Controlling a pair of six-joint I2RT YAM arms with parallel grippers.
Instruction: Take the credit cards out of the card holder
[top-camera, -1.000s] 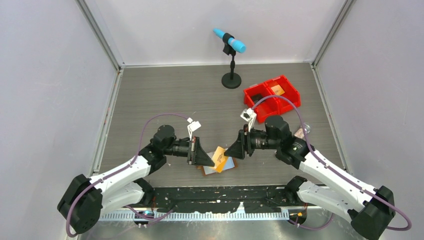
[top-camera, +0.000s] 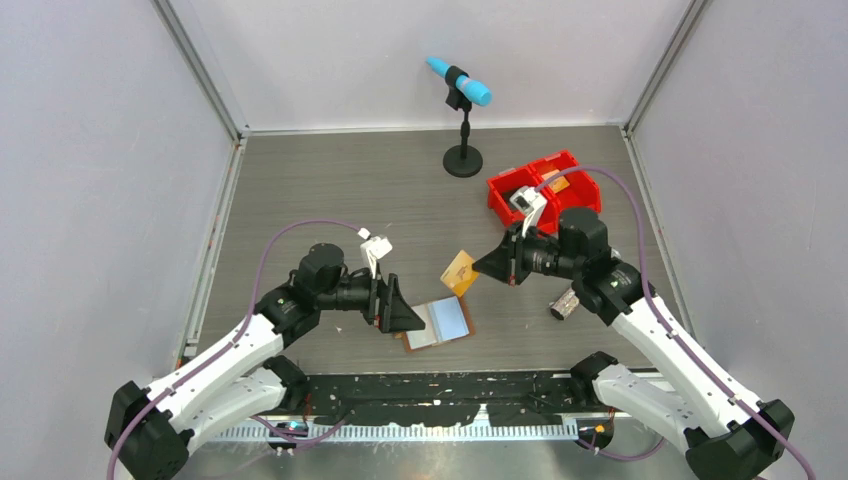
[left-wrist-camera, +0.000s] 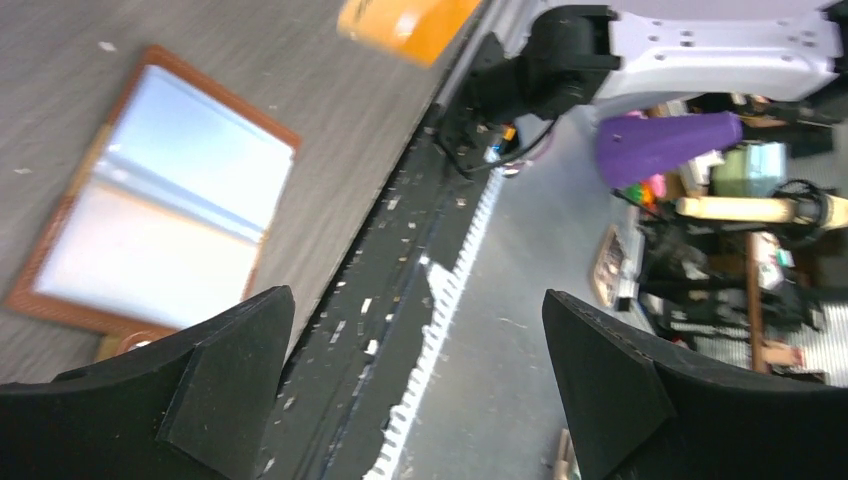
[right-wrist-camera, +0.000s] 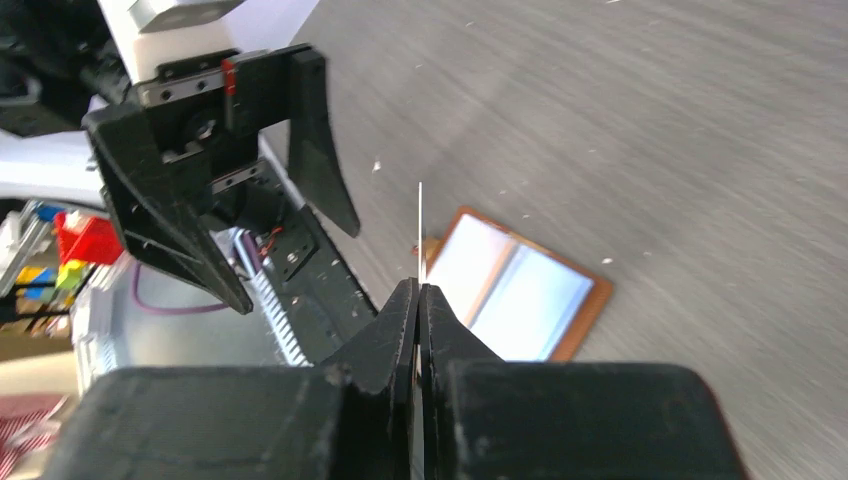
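An orange card is held up over the table, and my right gripper is shut on its edge. From the right wrist that card shows only as a thin upright line above the closed fingertips. Below it on the table lies the card holder, spread flat with a brown border and pale blue and white inner faces. My left gripper is by the holder's left side; in its own wrist view the fingers stand wide apart with nothing between them.
At the back right is a red divided tray with another orange card in it. A microphone on a stand is at the back middle. A patterned cylindrical object lies under the right arm. The left part of the table is bare.
Carrying the orange card, my right gripper has moved back and to the right, away from the left one. More of the holder shows now. The left arm has shifted slightly.
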